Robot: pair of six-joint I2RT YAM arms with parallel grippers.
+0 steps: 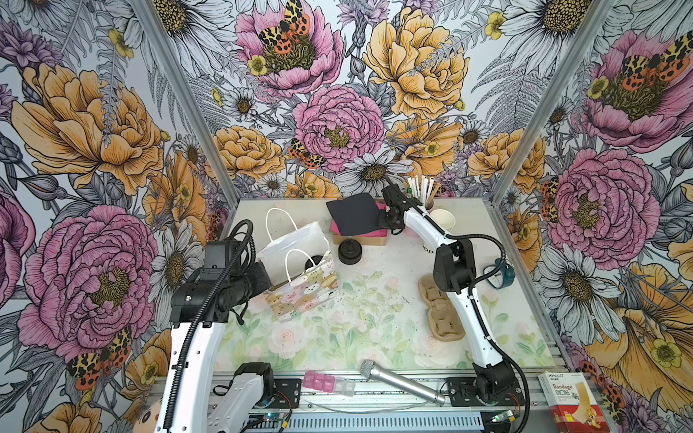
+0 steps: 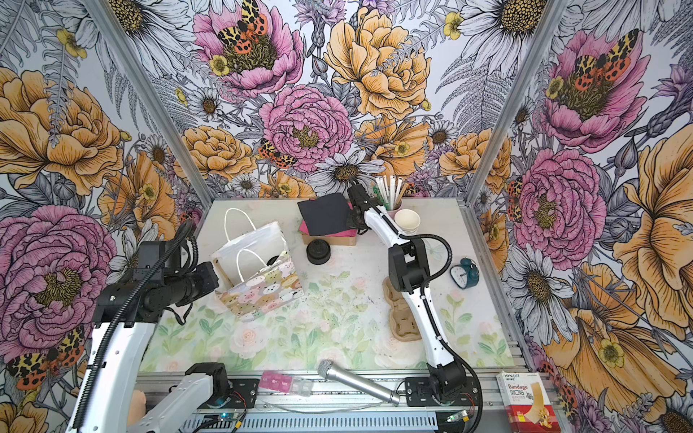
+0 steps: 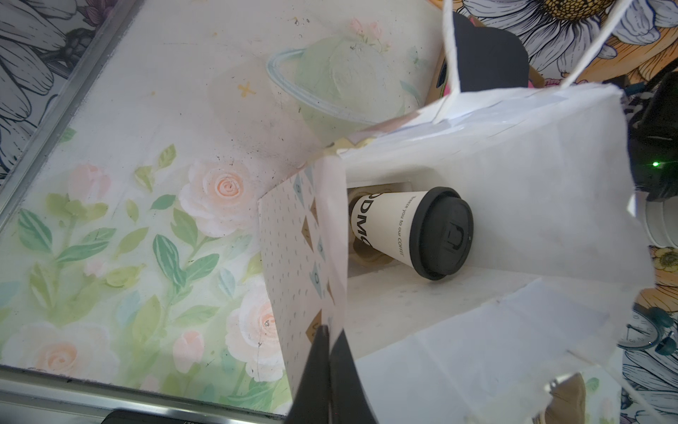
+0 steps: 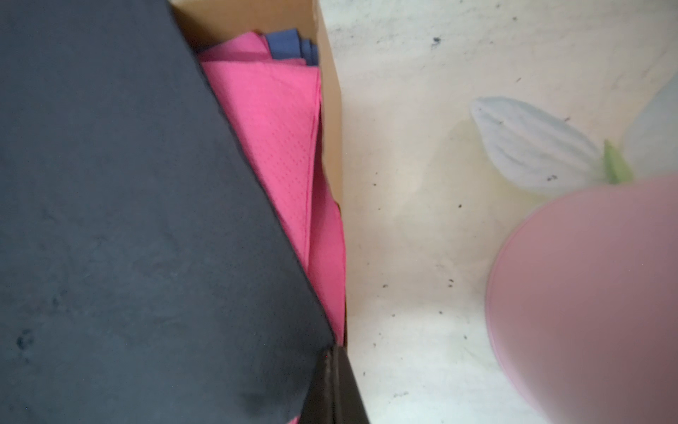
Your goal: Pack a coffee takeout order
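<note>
A white paper bag with a bear print [image 1: 306, 292] stands open at the left. Inside it lies a white paper cup [image 3: 388, 219] with a black lid, set in a brown carrier [image 3: 367, 261]. My left gripper is shut on the bag's rim at the near left. At the back, a black napkin [image 1: 352, 214] lies slanted over a cardboard box [image 4: 332, 141] of pink napkins [image 4: 272, 127]. In the right wrist view, my right gripper is shut on the black napkin's corner at the box's edge.
A round black object [image 1: 350, 251] stands right of the bag. An empty brown carrier [image 1: 441, 306] and a teal clock [image 2: 464, 273] lie at the right. Straws [image 2: 389, 189] and a white bowl [image 2: 408, 220] stand behind the right arm. The front middle holds a silver microphone and a small pink box.
</note>
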